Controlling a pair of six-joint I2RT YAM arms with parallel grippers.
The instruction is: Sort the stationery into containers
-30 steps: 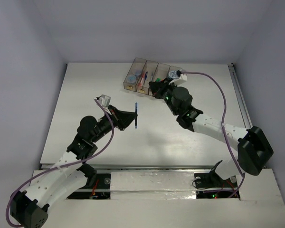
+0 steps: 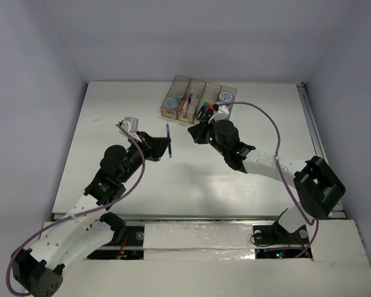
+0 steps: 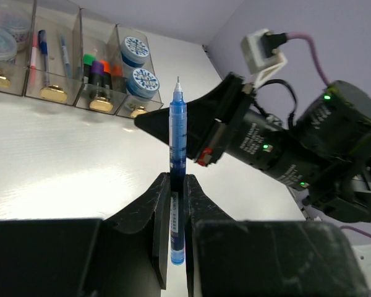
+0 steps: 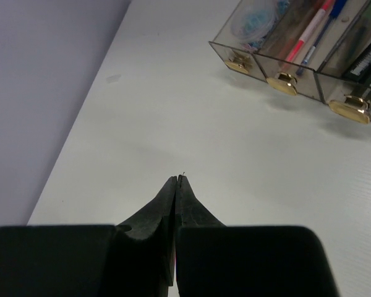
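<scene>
A blue pen (image 3: pixel 178 133) stands nearly upright in the left wrist view, with my left gripper shut on its lower half. Seen from the top, that pen (image 2: pixel 169 131) is over bare table, in front of the clear organizer (image 2: pixel 162 114). My right gripper is shut with no object showing between its tips. From above, the right gripper (image 2: pixel 191 131) hovers just before the organizer's front, to the right of the pen. One compartment holds a red pen (image 4: pixel 309 31) and a blue pen (image 4: pixel 324 28); the compartment beside it has dark markers (image 3: pixel 96 74).
Round lidded jars (image 3: pixel 136 51) fill the organizer's outer compartments. Gold knobs (image 4: pixel 282 83) stick out along its front. Both arms' tips are close together near the middle. The white table (image 2: pixel 117 111) is clear at the left and right.
Over the last second the left gripper has shifted left and slightly toward the organizer, carrying the pen. The right gripper has moved toward the front and slightly left, away from the organizer.
</scene>
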